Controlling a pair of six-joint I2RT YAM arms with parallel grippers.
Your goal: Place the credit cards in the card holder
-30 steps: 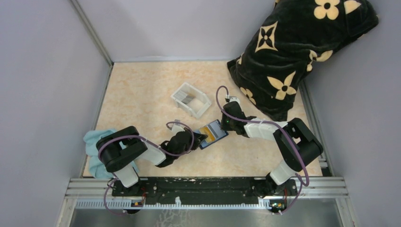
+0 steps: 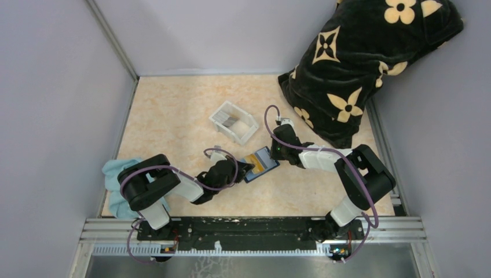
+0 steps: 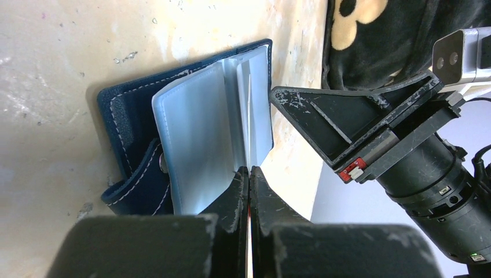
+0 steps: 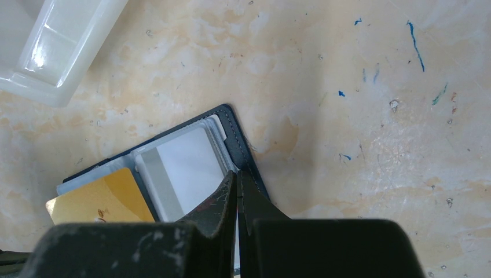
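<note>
The dark blue card holder lies open on the table between both arms, its pale clear sleeves facing up. My left gripper is shut on a gold card, which the left wrist view shows edge-on as a thin upright line above the sleeves. The card's front end reaches over the sleeves; whether it is inside a pocket, I cannot tell. My right gripper is shut at the holder's right edge, fingertips against the sleeve's border. Nothing shows between them. A white card sits under the clear sleeve.
Behind the holder stands a white tray with grey-white cards in its left part. A black patterned cushion fills the back right. A light blue cloth lies at the front left. The back left part of the table is bare.
My left gripper and the gold card have edged very slightly to the right over the holder. The right arm, tray and holder look unmoved.
</note>
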